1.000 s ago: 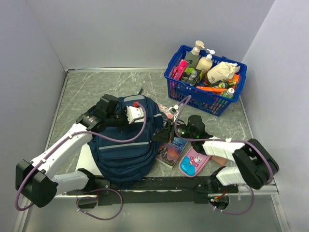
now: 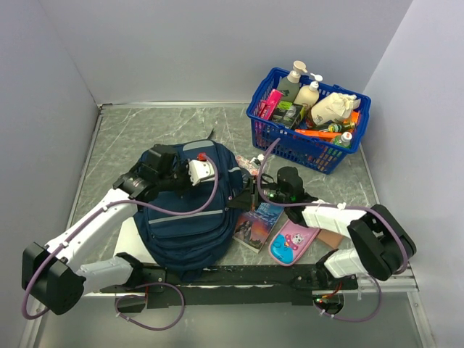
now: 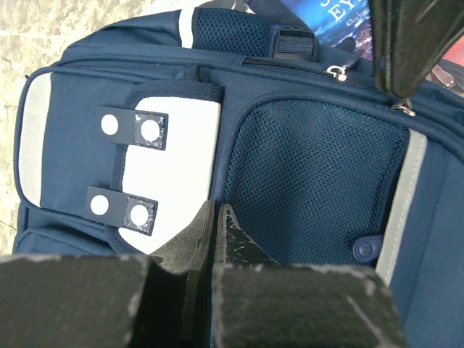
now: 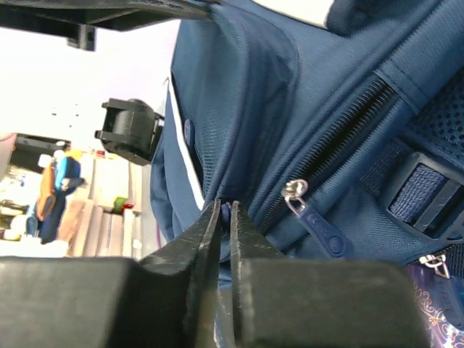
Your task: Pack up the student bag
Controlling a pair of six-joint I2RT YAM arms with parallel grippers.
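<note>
The navy backpack lies on the table in the top view, its mesh pocket and white panel showing in the left wrist view. My left gripper is shut on a thin fold of the bag's front fabric beside that panel. At the bag's right side, my right gripper has its fingertips close together against the fabric. A small blue bit shows at those tips; whether it is gripped cannot be told. A zipper with a metal slider and blue pull lies just right of them.
Right of the bag lie a book and a pink pouch. A blue basket full of bottles and boxes stands at the back right. The table's back left is bare.
My right gripper has shifted slightly left along the bag's right side, and its fingers look closer together. The left arm and the bag look nearly unmoved.
</note>
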